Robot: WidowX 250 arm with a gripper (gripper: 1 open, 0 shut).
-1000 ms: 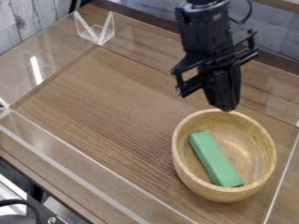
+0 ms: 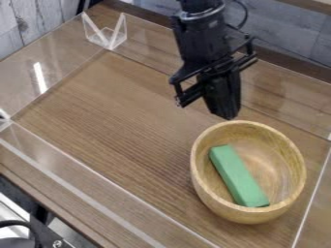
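A wooden bowl (image 2: 207, 184) on the lower right of the wooden table holds a green rectangular block (image 2: 237, 174), lying lengthwise inside it. The black arm reaches down from the top centre, and its gripper (image 2: 195, 101) hangs above and behind the bowl, slightly to its left. The gripper looks shut, with nothing visible between its fingers.
A clear plastic stand (image 2: 106, 31) is at the back left. The middle and left of the table (image 2: 104, 116) are otherwise bare. Some black cables or parts (image 2: 15, 228) lie at the bottom left corner.
The arm and gripper have moved left and somewhat back, away from over the bowl's back edge. The bowl and green block have stayed in place.
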